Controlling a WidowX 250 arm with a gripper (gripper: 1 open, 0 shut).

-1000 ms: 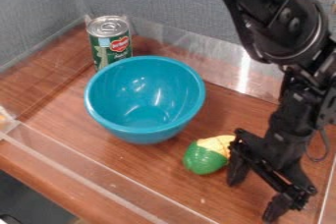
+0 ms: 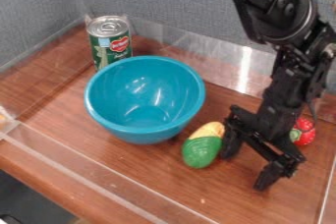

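Observation:
My black gripper (image 2: 251, 157) is low over the wooden surface at the right, open, with one finger beside a green and yellow object (image 2: 202, 147), which lies just right of and in front of a blue bowl (image 2: 144, 99). A red item (image 2: 302, 134), perhaps a strawberry, sits behind the gripper at the right, partly hidden by it.
A green can (image 2: 110, 44) stands behind the bowl at the back left. Grey padded walls (image 2: 39, 22) bound the back and left. Bare wood (image 2: 92, 179) lies at the front left, along a clear edge strip.
My gripper and arm have moved a little up and back in the picture, uncovering more of the red item. The green and yellow object has shifted slightly.

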